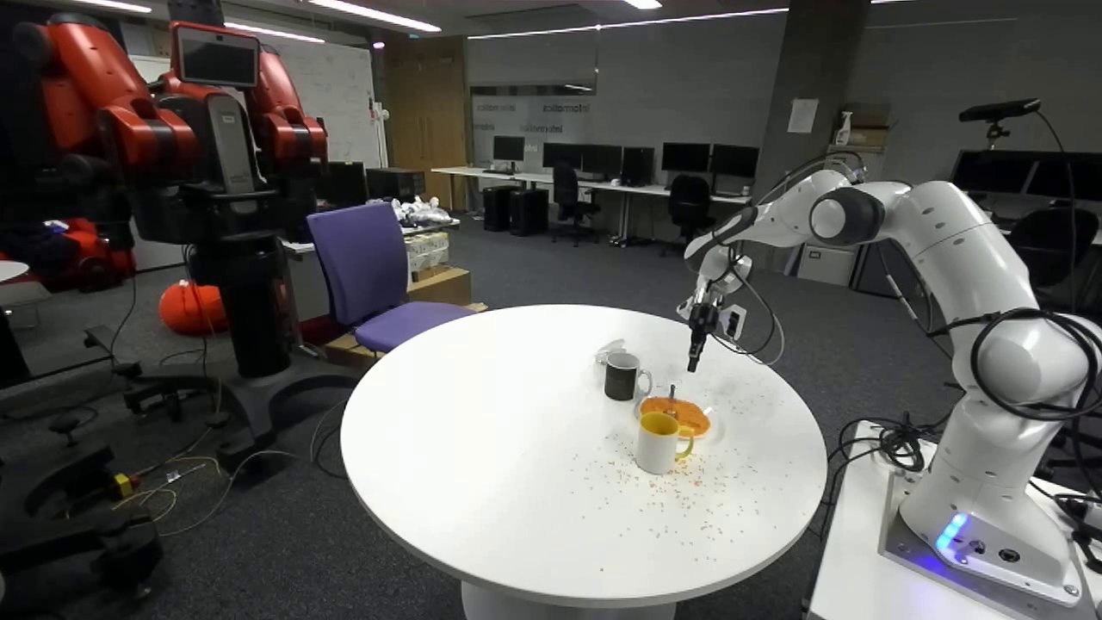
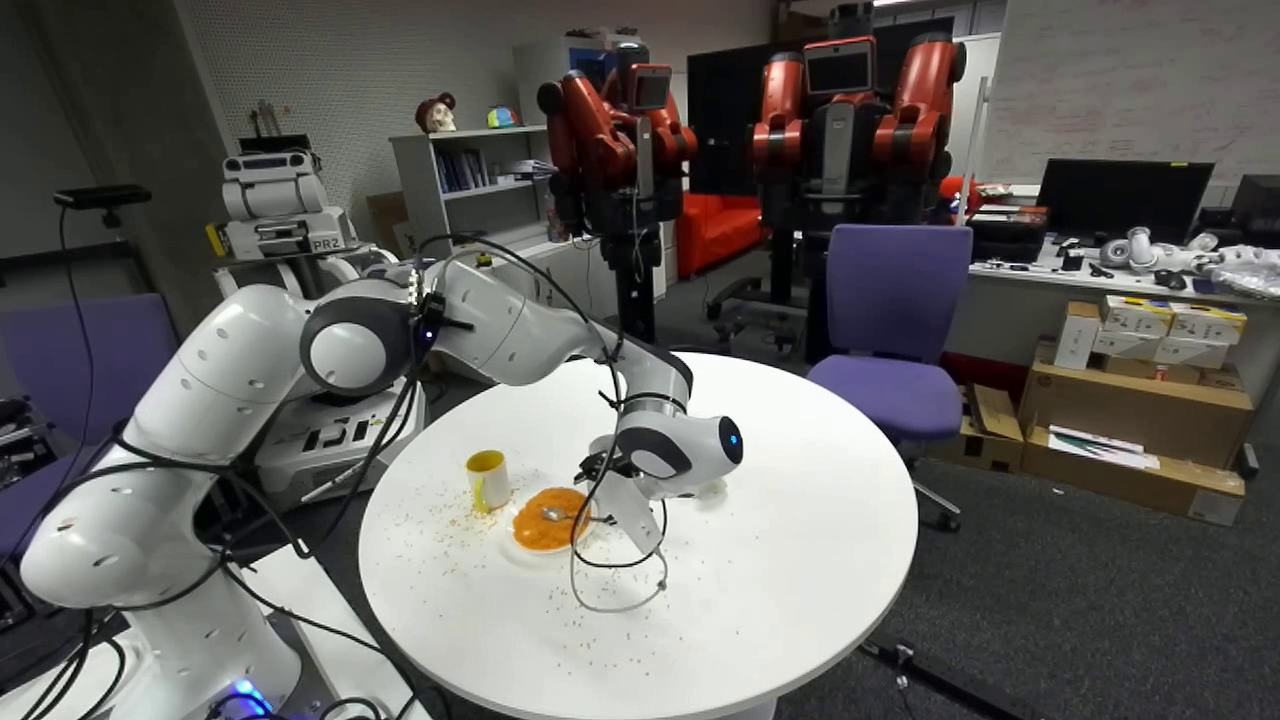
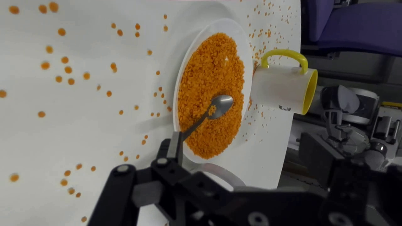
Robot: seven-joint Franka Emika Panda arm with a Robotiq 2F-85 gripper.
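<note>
My gripper (image 1: 695, 362) hangs above the far right part of the round white table, fingertips down and clear of the objects. In the wrist view its black fingers (image 3: 175, 145) stand wide apart, open, with nothing held. A white plate of orange grains (image 3: 211, 75) has a metal spoon (image 3: 221, 106) lying on it, the bowl near the middle and the handle over the rim. Close by the plate stands a white mug with yellow inside and handle (image 1: 658, 444). On the plate's other side is a dark grey mug (image 1: 621, 377); the arm hides it in exterior view 2.
Orange grains are scattered around the plate and yellow mug. A crumpled clear item (image 1: 610, 350) lies behind the dark mug. The left half of the table (image 1: 465, 434) is bare. A purple chair (image 1: 387, 279) stands at the table's edge.
</note>
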